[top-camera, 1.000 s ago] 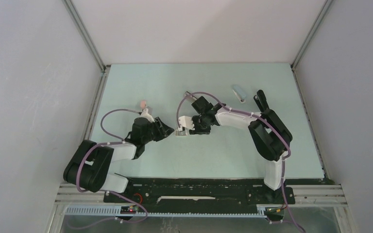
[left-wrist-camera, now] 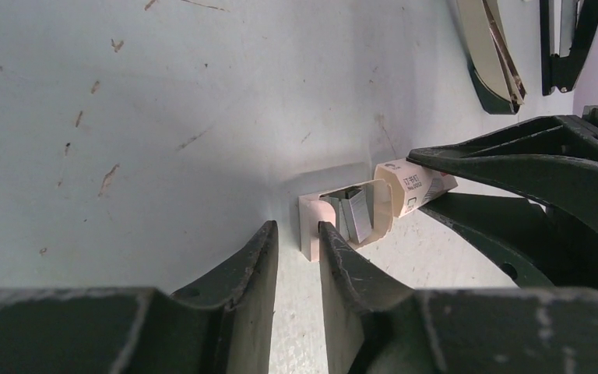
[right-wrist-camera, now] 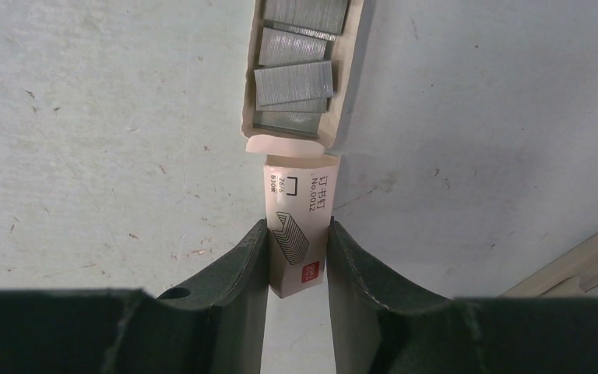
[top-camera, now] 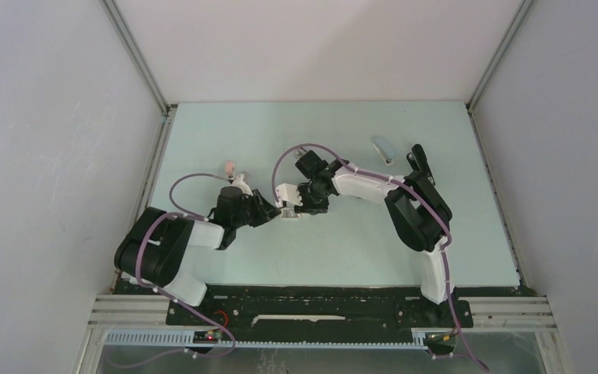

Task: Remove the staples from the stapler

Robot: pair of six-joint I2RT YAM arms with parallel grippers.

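My right gripper is shut on a printed staple-box sleeve (right-wrist-camera: 296,199). Just beyond the sleeve lies an open tray (right-wrist-camera: 249,78) with several strips of staples (right-wrist-camera: 293,82). My left gripper is part open at the tray's near end (left-wrist-camera: 311,230), one fingertip against or just before it; I cannot tell whether they touch. In the left wrist view a stapler (left-wrist-camera: 490,54) lies farther back, and a black one (left-wrist-camera: 584,43) beside it.
In the top view a light-blue stapler (top-camera: 383,149) and a black item (top-camera: 422,162) lie at the back right. A small pink object (top-camera: 230,167) is behind my left arm. The front middle of the table is clear.
My right gripper has shifted slightly left and back with the sleeve. My left gripper has edged right toward the tray, its arm moving with it.
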